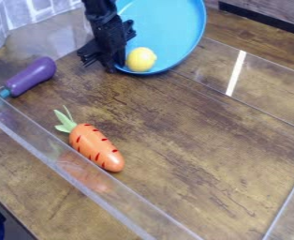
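My black gripper (110, 52) reaches down from the top, at the left side of a blue round plate or pan (175, 23). A yellow lemon-like object (142, 59) lies inside the blue dish, just right of the gripper. The fingertips are dark and partly hidden, so I cannot tell how they stand or what is between them.
An orange toy carrot (95, 145) with green leaves lies at the lower left. A purple eggplant (32, 75) lies at the left. Clear strips cross the wooden surface (187, 150), whose middle and right are free.
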